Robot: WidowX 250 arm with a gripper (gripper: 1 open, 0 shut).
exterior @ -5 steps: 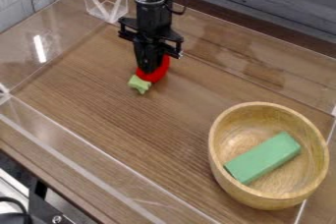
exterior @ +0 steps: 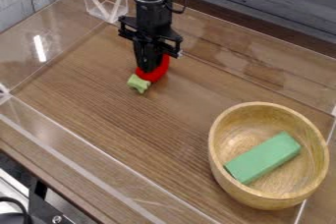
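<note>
The black gripper (exterior: pixel 149 49) hangs from the top centre of the camera view, down over a red object (exterior: pixel 153 72) on the wooden table (exterior: pixel 125 140). A small pale green piece (exterior: pixel 138 84) lies just at the red object's lower left. The fingertips overlap the red object from above; whether they are closed on it cannot be told.
A wooden bowl (exterior: pixel 268 115) with a green block (exterior: pixel 260 159) in it sits at the lower right. A clear plastic item (exterior: pixel 105 2) is at the upper left. The table's middle and lower left are open.
The gripper and the red object under it look very slightly shifted upward in the picture; otherwise little differs.
</note>
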